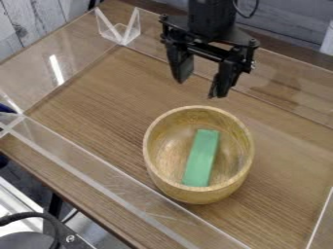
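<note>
My gripper (203,73) hangs at the top centre of the camera view, black, with its fingers spread open and nothing visible between them. Below it, on the wooden table, stands a round tan bowl (170,136) with a green rectangular block (202,158) lying inside it.
A small clear plastic container (119,24) stands at the back left. A black cable-like object (26,222) is at the lower left corner. The table (78,107) is clear to the left and right of the bowl.
</note>
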